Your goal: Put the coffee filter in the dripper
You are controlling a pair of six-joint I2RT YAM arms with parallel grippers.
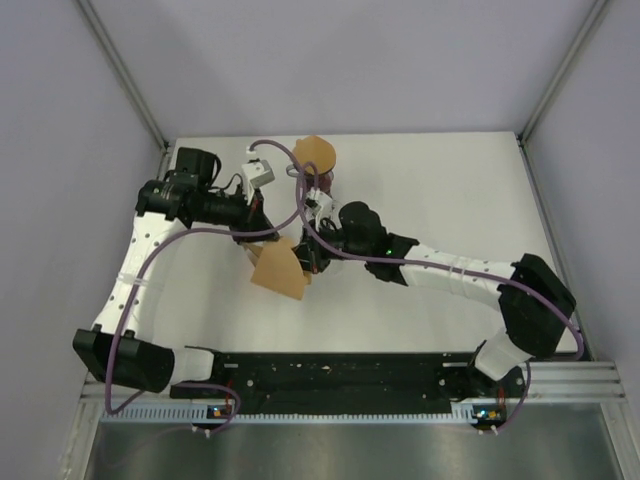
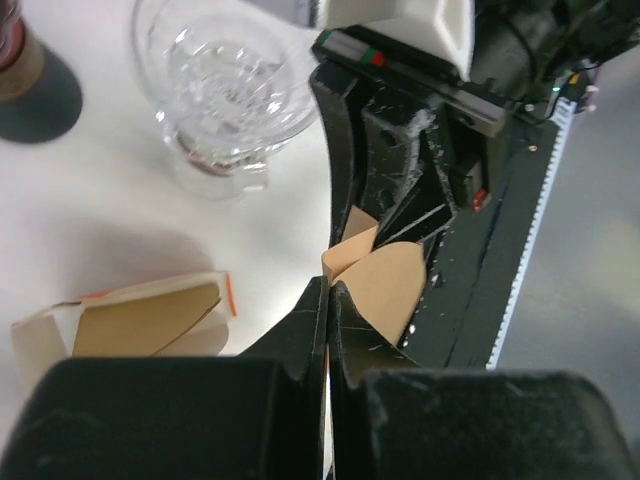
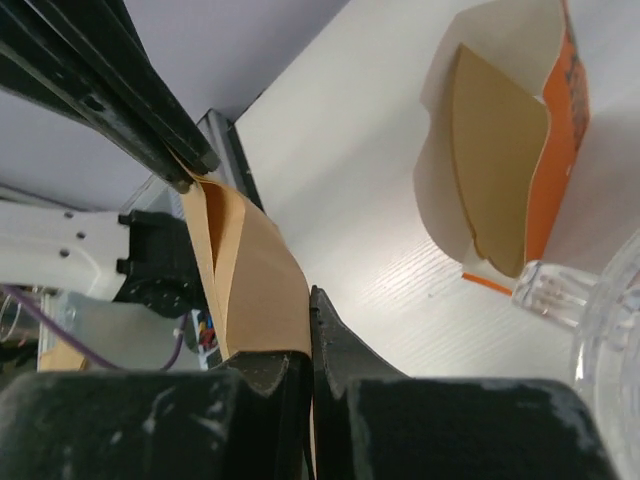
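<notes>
A folded tan paper filter [image 1: 280,268] is pinched between both grippers near the front middle of the table. In the left wrist view my left gripper is shut on the filter [image 2: 380,285]. My right gripper is also shut on it, and the filter [image 3: 260,280] rises from its fingers toward the other gripper's tips. The clear glass dripper [image 2: 220,80] stands just behind, partly hidden by the right arm in the top view.
An open filter box [image 3: 500,150] with an orange side lies beside the dripper. A dark canister with a tan top [image 1: 313,153] stands at the back. The table's right half is largely clear beyond the arm.
</notes>
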